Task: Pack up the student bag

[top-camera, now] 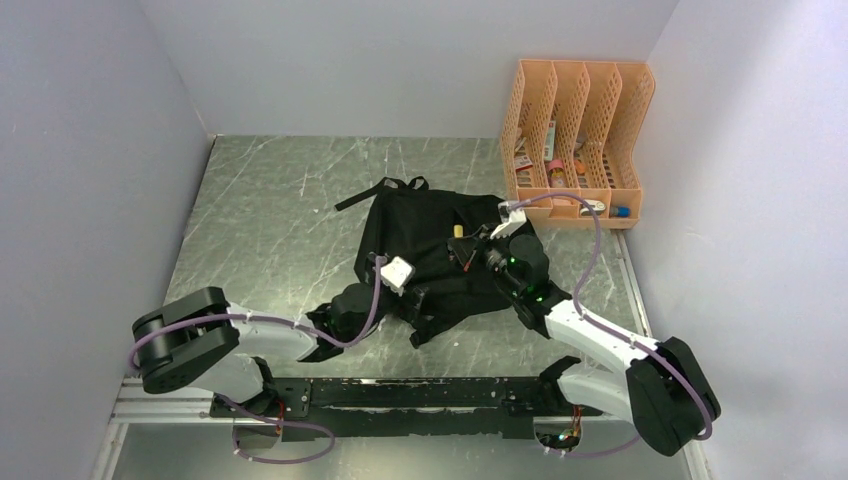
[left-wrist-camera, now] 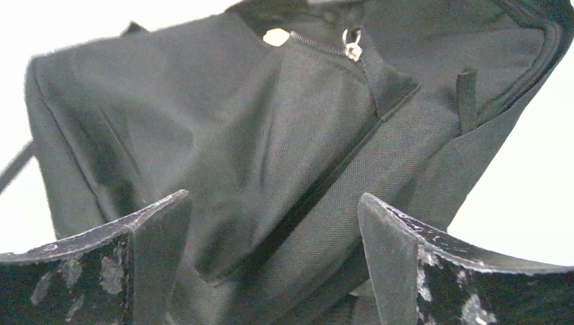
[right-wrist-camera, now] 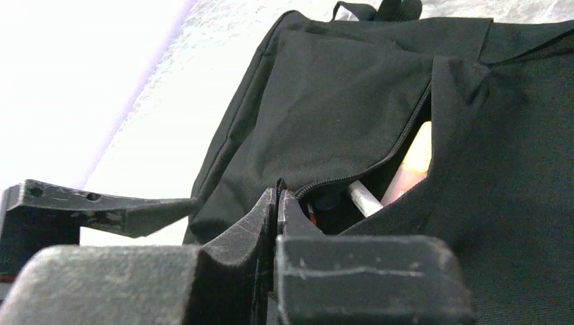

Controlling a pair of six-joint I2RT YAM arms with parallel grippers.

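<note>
The black bag (top-camera: 420,235) lies flat on the table, its straps toward the back. Through its part-open zipper (right-wrist-camera: 406,128) show a yellow-topped item (right-wrist-camera: 418,150) and a white stick-like item (right-wrist-camera: 364,198). My right gripper is shut at the front end of that opening, with a dark bit of the bag's zipper edge between its tips. Whether this is the pull tab or cloth, I cannot tell. Over the bag's front left part, my left gripper stands open, only bag cloth visible beyond its fingers. A metal zipper pull (left-wrist-camera: 352,51) shows in the left wrist view.
At the back right stands an orange organizer (top-camera: 635,120) holding several small items, among them a pink-capped bottle (top-camera: 556,173) and a blue item (top-camera: 620,211). Left of the bag the marble table (top-camera: 270,220) is clear.
</note>
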